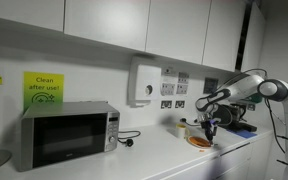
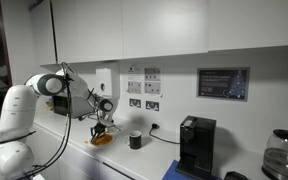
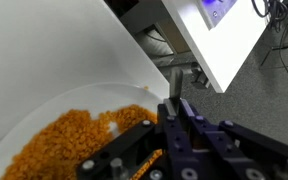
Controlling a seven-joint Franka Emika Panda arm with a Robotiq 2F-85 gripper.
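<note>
A white plate (image 3: 46,112) heaped with orange grains (image 3: 69,140) fills the lower left of the wrist view. A small pale patch shows among the grains. At the plate's right edge my gripper appears shut, its dark fingers close together; what lies between them cannot be made out. From outside, the gripper (image 1: 211,136) is low over the right side of the orange-filled plate (image 1: 198,142) on the counter. The second outside view has the gripper (image 2: 97,130) just above the plate (image 2: 102,140), partly covering it.
Beyond the plate is the counter's front edge, with floor below. A microwave (image 1: 70,135) stands left of the plate. A dark mug (image 2: 135,140), a coffee machine (image 2: 197,148) and a glass jug (image 2: 283,153) stand to the other side. Cupboards hang overhead.
</note>
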